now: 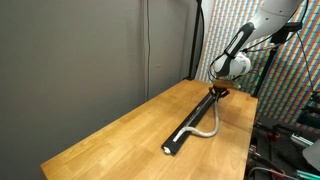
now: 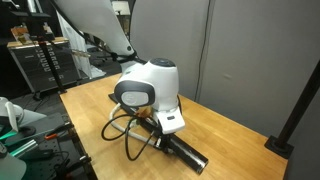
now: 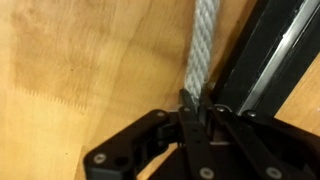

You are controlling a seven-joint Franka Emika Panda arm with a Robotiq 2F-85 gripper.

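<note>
A pale braided rope (image 3: pixel 203 40) runs up from between the fingertips of my gripper, which is shut on it. Alongside, to the right in the wrist view, lies a long black channel (image 3: pixel 245 70) with a grey strip down its middle. In exterior view 1 my gripper (image 1: pixel 216 94) is at the far end of the channel (image 1: pixel 190 124). The rope (image 1: pixel 215 122) bows out to the channel's right there, its other end meeting the channel near its front end. In exterior view 2 the arm hides the fingertips and part of the rope.
The wooden table (image 1: pixel 110 137) is bare to the left of the channel. A grey partition (image 1: pixel 80 70) stands behind it. Dark equipment (image 1: pixel 290 145) sits off the table, beyond its right edge in exterior view 1. A black cable (image 2: pixel 128 148) loops from the arm.
</note>
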